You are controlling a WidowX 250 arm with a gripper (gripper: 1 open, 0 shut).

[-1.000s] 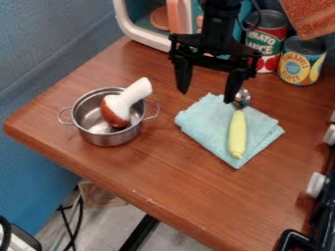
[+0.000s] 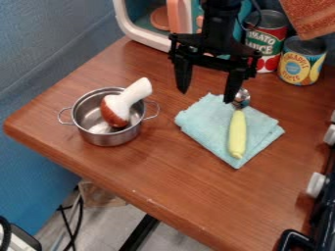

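The black gripper (image 2: 207, 78) hangs over the upper middle of the table, its two fingers spread apart with nothing seen between them. Below it a light blue folded cloth (image 2: 203, 127) lies on the wood, with a pale yellow corn-like item (image 2: 237, 137) on it and a small metal object (image 2: 242, 99) at that item's upper end. At the left, a steel pot (image 2: 120, 136) with two handles holds a brown-and-white item (image 2: 128, 97), its white part sticking up over the rim.
A red can (image 2: 265, 50) and a yellow can (image 2: 301, 63) stand at the back right, beside a white-and-teal container (image 2: 141, 22). Black equipment (image 2: 319, 206) runs along the right edge. The table's front left (image 2: 170, 176) is clear.
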